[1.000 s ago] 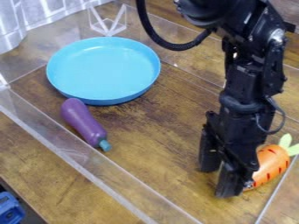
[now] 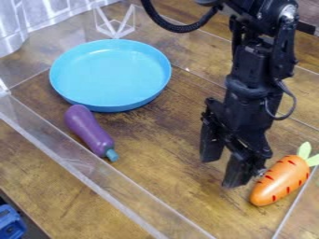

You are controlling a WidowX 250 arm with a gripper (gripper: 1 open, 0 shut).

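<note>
My black gripper (image 2: 227, 163) hangs low over the wooden table, just left of an orange toy carrot (image 2: 281, 178) with green leaves. Its fingers are apart, with nothing visible between them. A purple toy eggplant (image 2: 90, 129) lies at the left, and a blue plate (image 2: 110, 68) sits behind it at the upper left.
The wooden table (image 2: 149, 187) is clear in the middle between eggplant and gripper. A clear plastic edge runs along the left and front. A blue object (image 2: 10, 224) is at the lower left corner.
My gripper has risen and shifted back and slightly left, away from the carrot, uncovering more of it.
</note>
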